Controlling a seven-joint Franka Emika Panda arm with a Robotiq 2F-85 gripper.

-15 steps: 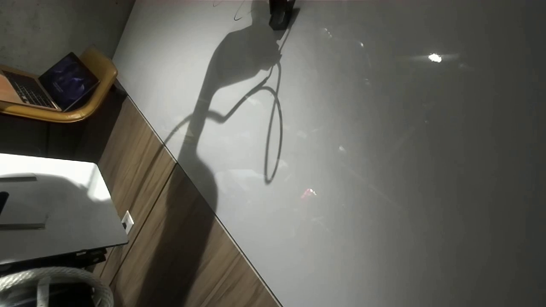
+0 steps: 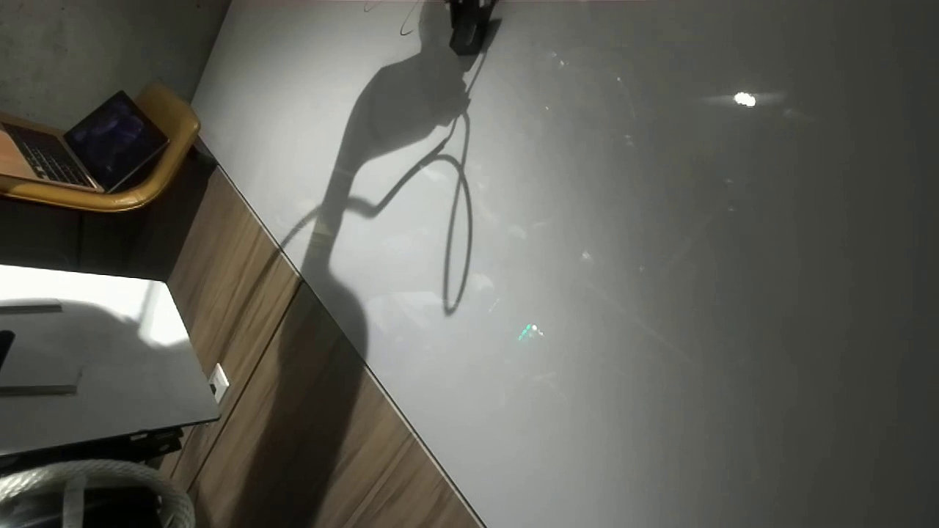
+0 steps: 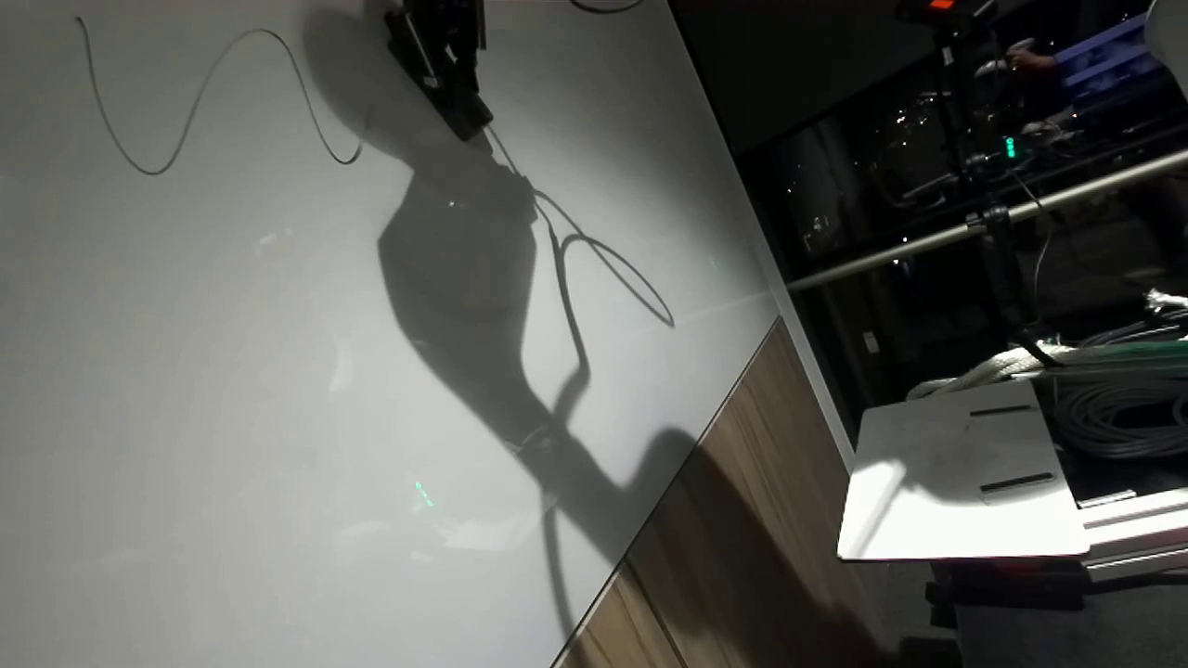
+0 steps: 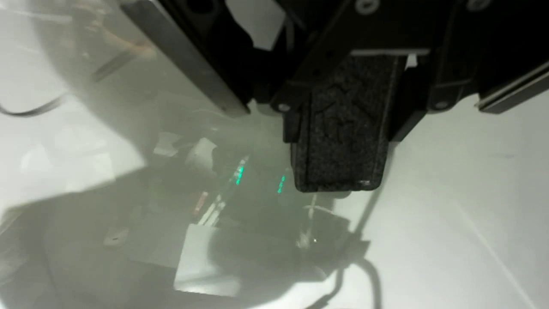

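A dark, rough-textured rectangular block (image 4: 345,154), like a board eraser, is clamped between the fingers of my gripper, which is shut on it. At the top of exterior view 2, the block (image 3: 465,113) is close to a glossy white surface (image 3: 278,367); whether it touches cannot be told. Only the tip of my gripper (image 2: 471,17) shows at the top edge of exterior view 1. A thin wavy dark line (image 3: 152,173) runs across the white surface, ending left of the block. Part of a dark stroke (image 4: 31,112) shows at the left of the wrist view.
Wood panelling (image 2: 264,334) borders the white surface. A laptop (image 2: 114,141) rests on a yellow chair (image 2: 185,123). A pale metal plate (image 3: 947,456) stands off to the side. The arm's large shadow (image 3: 468,278) falls across the surface, which also has dark drawn lines on it.
In exterior view 1, my gripper with the block and the arm's shadow have shifted slightly left. Small reflected lights on the surface have turned from red to green.
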